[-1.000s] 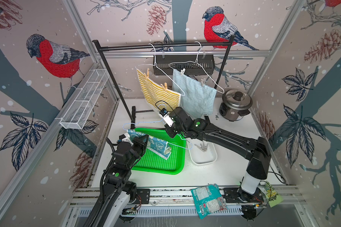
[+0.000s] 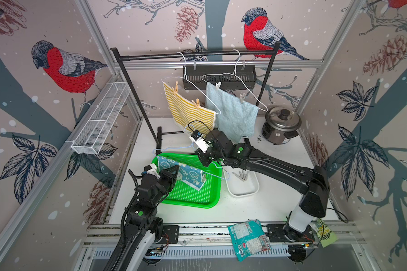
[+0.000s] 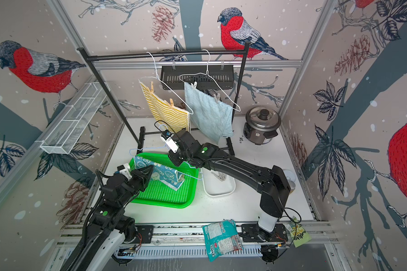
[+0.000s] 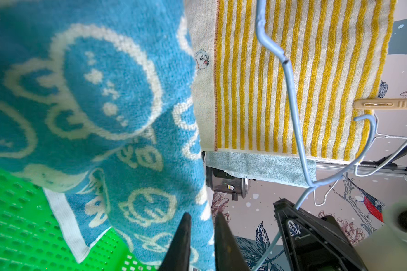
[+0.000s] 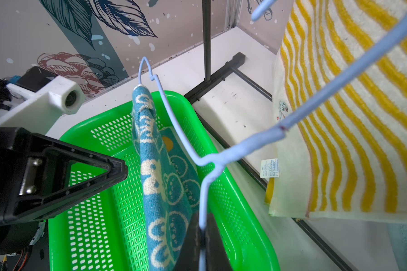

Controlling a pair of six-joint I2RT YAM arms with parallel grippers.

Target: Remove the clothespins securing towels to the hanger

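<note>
A blue hanger (image 5: 246, 145) is pinched by one shoulder, just beside its neck, in my right gripper, shut on the wire. Over its lower bar hangs a blue patterned towel (image 5: 151, 180), partly inside the green basket (image 2: 203, 200); no clothespin shows on it. My left gripper is open, its fingertips apart and close in front of this towel. Behind, a yellow striped towel (image 2: 185, 109) with clothespins (image 2: 196, 103) and a light blue towel (image 2: 234, 113) with clothespins (image 2: 218, 85) hang from white hangers on the black rack (image 2: 144, 57).
Several clothespins lie in a white bowl (image 2: 242, 194) right of the basket. A rice cooker (image 2: 281, 125) stands at the back right. My right arm (image 2: 285, 169) spans the space over the table's right half. The front right of the table is bare except for a small round container at the right edge.
The blue hanger's left end and the towel have shifted slightly to the right, and the towel's folds have swung. The left gripper has moved only slightly; the right gripper keeps its hold.
</note>
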